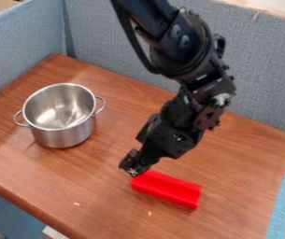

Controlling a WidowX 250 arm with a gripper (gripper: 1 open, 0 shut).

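Note:
The black robot arm reaches down from the top centre, and its gripper (139, 161) is low over the table, just at the upper left end of a red block (167, 189). Its fingers partly overlap the block's left end in this view. A steel pot (60, 124) with two wire handles stands at the left.
The wooden table (89, 191) is bounded by grey-blue padded walls at the back and left. A light blue strip (282, 207) lies along the right. The front left and the middle right of the table are clear.

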